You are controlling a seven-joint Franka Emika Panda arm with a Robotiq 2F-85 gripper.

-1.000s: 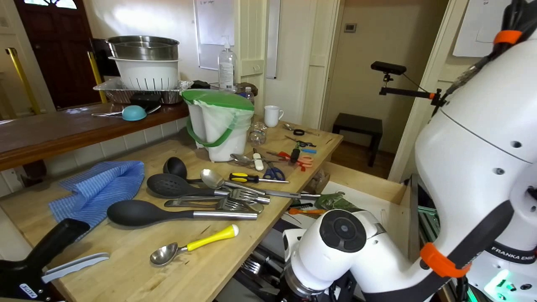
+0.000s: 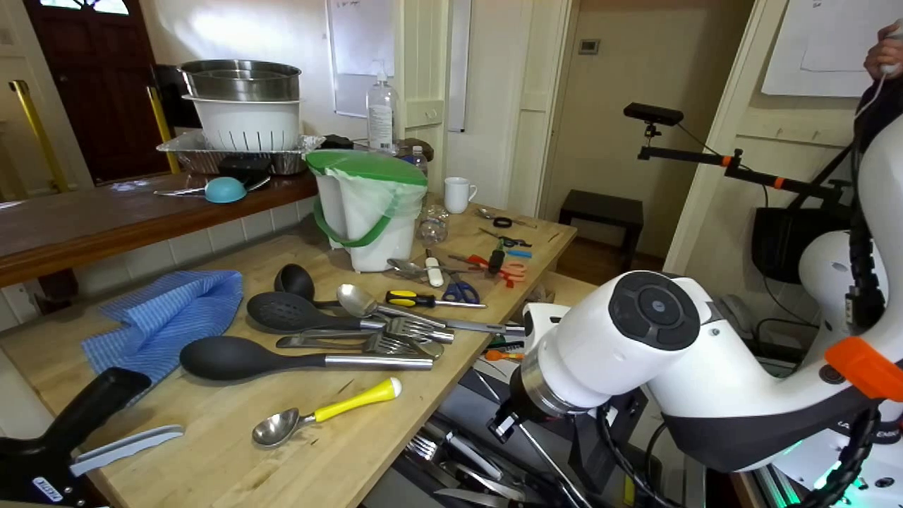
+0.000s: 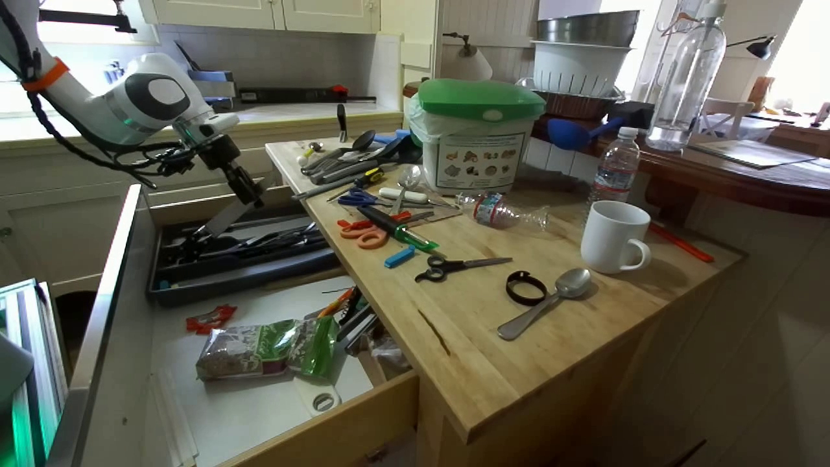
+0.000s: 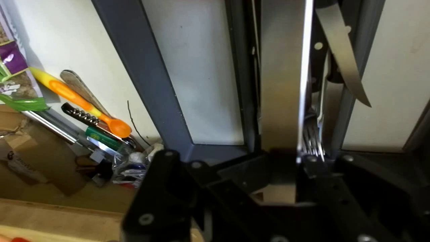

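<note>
My gripper is shut on a wide, flat metal blade (image 4: 283, 76), probably a large knife. In the wrist view it runs straight up from between the black fingers, seen almost flat, and its far end is out of frame. Exterior view 2 has the gripper (image 3: 250, 193) above the open drawer, with the blade (image 3: 225, 218) slanting down toward the dark cutlery tray (image 3: 225, 289). Whether its lower end touches anything there, I cannot tell. From exterior view 1 a thin strip of the blade (image 2: 550, 464) shows under the gripper (image 2: 505, 423).
Beneath the blade lie a pointed knife (image 4: 347, 56) and a fork (image 4: 312, 139) in the tray. A seed bag (image 3: 249, 350) occupies the drawer's near part. Utensils such as a black spoon (image 2: 237, 359) crowd the wooden counter (image 2: 203, 440), beside a green-lidded bin (image 2: 372, 212).
The arm has risen out of the drawer and shifted right in exterior view 1, carrying the blade.
</note>
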